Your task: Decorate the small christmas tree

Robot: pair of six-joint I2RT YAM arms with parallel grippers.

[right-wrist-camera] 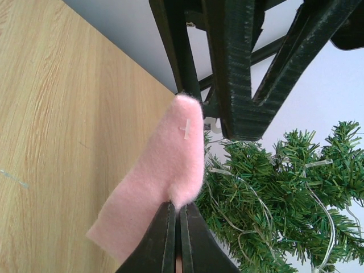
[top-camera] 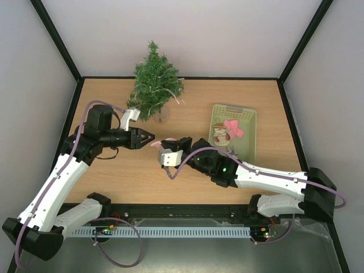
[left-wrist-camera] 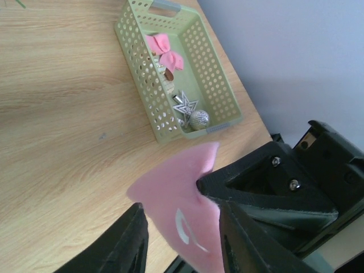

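A pink felt piece is held by my right gripper, shut on it, seen in the right wrist view and at the middle of the top view. My left gripper (top-camera: 149, 136) faces it from the left, part open, its fingers just short of or beside the felt; contact is unclear. The green Christmas tree (top-camera: 153, 79) stands at the back, draped with a light string, behind my left gripper.
A pale green basket (top-camera: 247, 119) on the right holds a pink bow (top-camera: 233, 128), a silver star (left-wrist-camera: 185, 105), a silver ball (left-wrist-camera: 199, 119) and other ornaments. The table's centre front is clear.
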